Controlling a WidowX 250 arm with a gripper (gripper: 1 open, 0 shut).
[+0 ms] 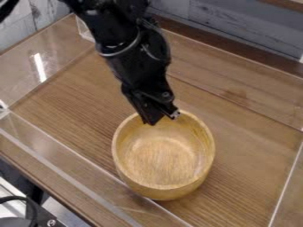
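The black robot gripper [157,113] reaches down from the top left to just above the back rim of an oval, light yellow-tan container [164,158]. Its tips are at the rim's edge, and I see nothing held between them; it appears shut. The container looks empty and rests on the wooden surface.
Bare wooden surface [236,106] lies to the right and at the left of the container. A clear plastic edge runs along the lower left, with dark cables in the bottom-left corner. A low wall closes off the back.
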